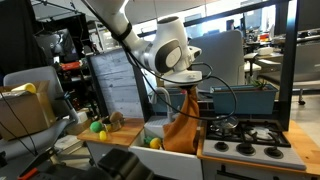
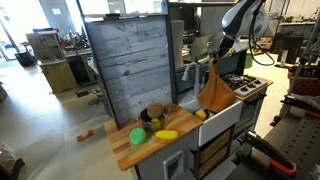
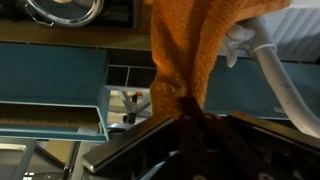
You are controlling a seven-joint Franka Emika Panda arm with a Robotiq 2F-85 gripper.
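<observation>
An orange towel (image 1: 181,132) hangs from my gripper (image 1: 190,90) over the white drawer or sink area in the counter. Its lower part fans out there in exterior view 2, where the towel (image 2: 214,94) droops below the arm. In the wrist view my gripper is shut on the towel (image 3: 190,45), whose gathered end meets the dark fingertips. The cloth covers little of the fingertips, so the hold looks shallow.
A stove (image 1: 255,142) with a pot (image 1: 224,127) is right of the towel. A white faucet (image 3: 280,75) is close by in the wrist view. A pot, a green item and a yellow item (image 2: 167,134) occupy the wooden counter (image 2: 135,152).
</observation>
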